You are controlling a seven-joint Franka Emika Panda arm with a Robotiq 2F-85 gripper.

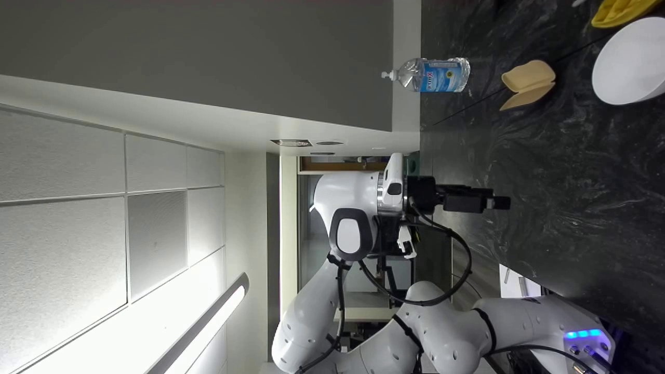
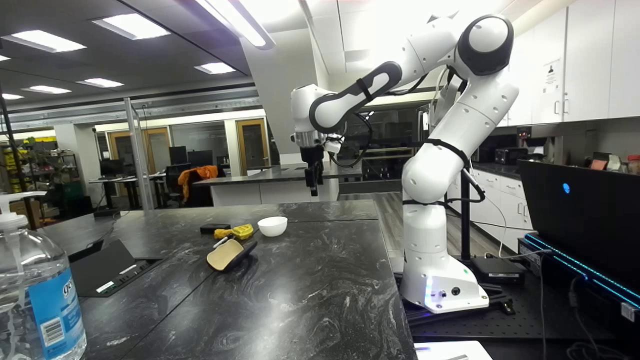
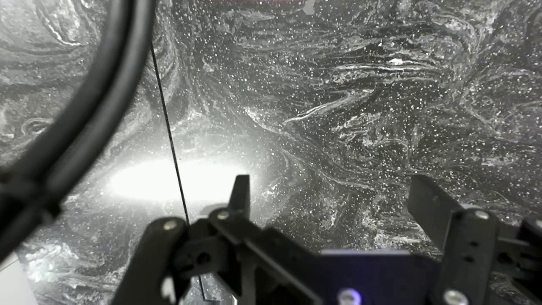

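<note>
My gripper stands open in the wrist view, its two black fingers wide apart with only bare countertop below. In exterior view 2 the gripper hangs above the counter, pointing down, well clear of every object. A white bowl sits on the counter; beside it are a yellow item and an open tan-lined case. Exterior view 1, turned on its side, shows the bowl, the case and a clear bottle with a blue label.
A dark folded device lies on the left of the counter, near the large bottle. A small black box is behind the yellow item. Much of the dark countertop nearest the robot base is clear.
</note>
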